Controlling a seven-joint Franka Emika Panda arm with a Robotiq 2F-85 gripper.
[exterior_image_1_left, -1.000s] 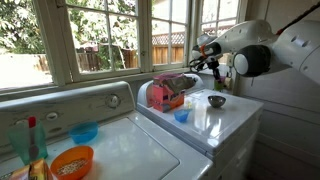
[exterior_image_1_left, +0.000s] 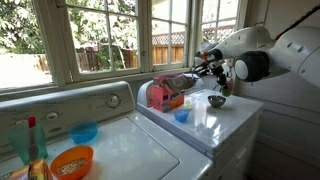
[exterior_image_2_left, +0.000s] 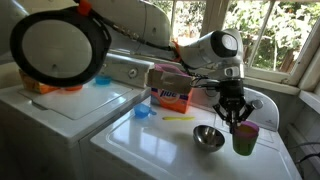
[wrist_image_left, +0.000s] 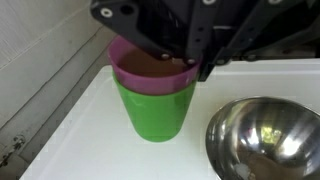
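Note:
A green cup (wrist_image_left: 160, 112) with a magenta rim (wrist_image_left: 150, 68) is in my gripper, which is shut on its edge in the wrist view. The magenta part is a second cup nested inside. In exterior view 2 my gripper (exterior_image_2_left: 238, 114) comes down from above, with the green cup (exterior_image_2_left: 244, 140) below its fingers at the right of the white top. Just beside the cup lies a shiny metal bowl (wrist_image_left: 265, 140). The fingertips' exact grip is partly hidden.
A red detergent box (exterior_image_2_left: 170, 98) stands at the back, with a blue cup (exterior_image_1_left: 181, 115) and a yellow utensil (exterior_image_2_left: 178, 118) nearby. An orange bowl (exterior_image_1_left: 72, 162) and blue bowl (exterior_image_1_left: 83, 133) sit on the other white top. The front white surface (exterior_image_2_left: 150, 155) is clear.
My gripper has shifted slightly rightward and down in exterior view 1. The bowl, box and blue cup have stayed where they were.

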